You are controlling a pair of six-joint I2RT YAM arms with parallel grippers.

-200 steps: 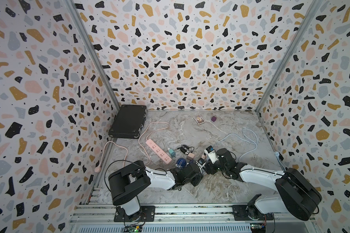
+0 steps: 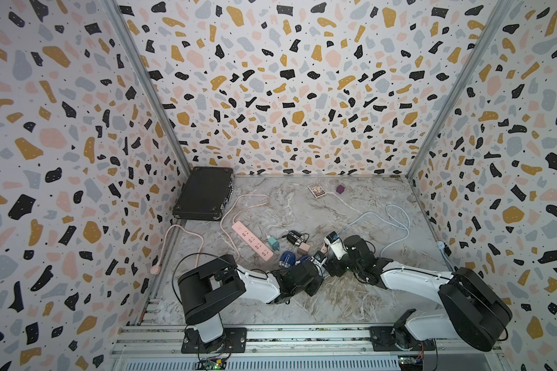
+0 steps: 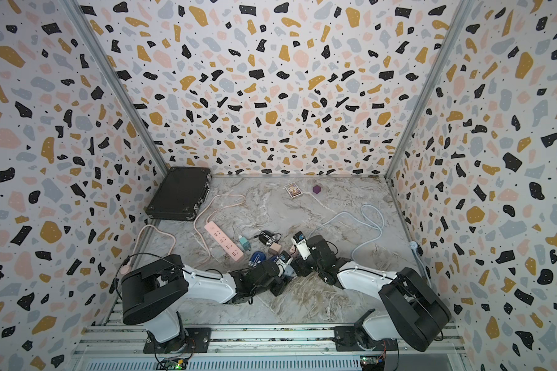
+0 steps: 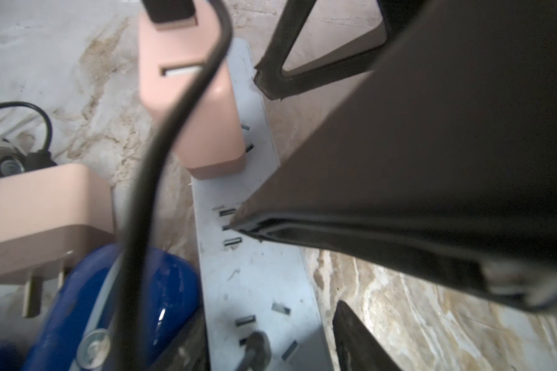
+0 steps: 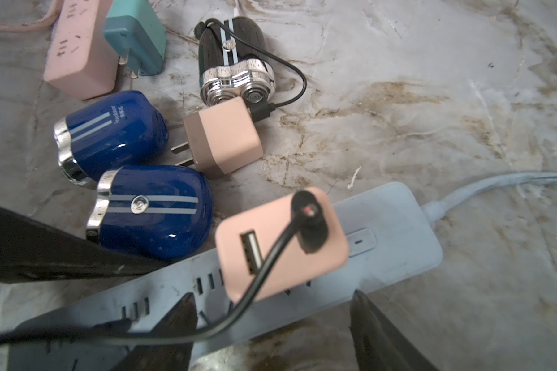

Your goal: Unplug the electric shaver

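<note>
A pink adapter with a black cable plugged into it sits on the blue-grey power strip; the left wrist view shows its darker base resting against the strip. My right gripper is open, its fingers apart on the near side of this adapter, nothing held. Over the strip's other end stands my left gripper, fingers spread either side of the strip, no plug between them. Two blue shavers [image 5: 151, 210] lie beside the strip, and a black shaver [image 5: 238, 65] with a cable lies farther off.
A loose pink adapter [image 5: 226, 136] lies behind the strip, prongs exposed. Beyond it are a teal adapter [image 5: 136, 37] and a pink power strip [image 2: 252, 240]. The two grippers are very close together. A black case [image 2: 205, 193] stands at the back left.
My left arm has shifted slightly to the right at its elbow, its gripper staying near the strip. The right arm looks almost unmoved.
</note>
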